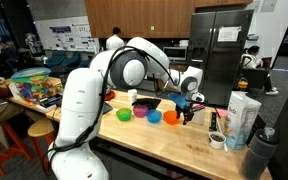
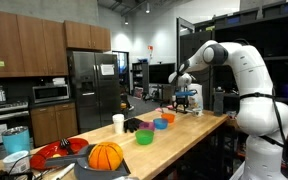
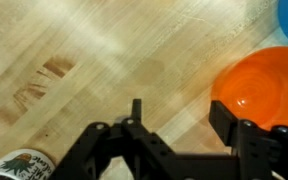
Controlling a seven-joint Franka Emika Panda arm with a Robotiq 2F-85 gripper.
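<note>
My gripper is open; in the wrist view its two fingers stand apart with bare wood showing between them. At the right of that view, an orange bowl (image 3: 269,85) has its near-left rim at the right fingertip, which overlaps the bowl's edge. Whether they touch I cannot tell. In exterior view 1 the gripper hangs just right of the orange bowl (image 1: 171,118), low over the table. A blue bowl (image 1: 154,116) sits beside it, followed leftward by a pink bowl (image 1: 139,111) and a green one (image 1: 124,115).
A patterned white cup (image 3: 19,165) shows at lower left in the wrist view. On the table's right stand a small bowl (image 1: 217,140), a tall bag (image 1: 241,118) and a dark canister (image 1: 259,153). The front middle of the table (image 1: 169,150) is clear.
</note>
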